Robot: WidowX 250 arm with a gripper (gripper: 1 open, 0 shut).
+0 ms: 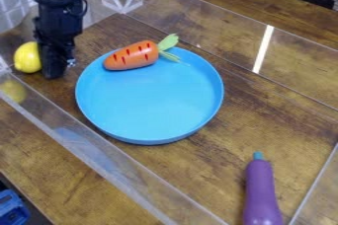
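Note:
My black gripper (53, 63) is low at the upper left, beside a yellow round object (30, 59) that it partly overlaps in view; the fingers are dark and indistinct, and I cannot see anything held between them. A blue plate (149, 107) lies in the middle, with an orange toy carrot (132, 56) with green top resting on its upper rim, right of the gripper.
A purple toy eggplant (259, 191) lies at the lower right. Clear plastic walls (117, 178) run along the workspace edges. The wooden surface (244, 120) right of the plate is bare. A blue item sits at the lower left edge.

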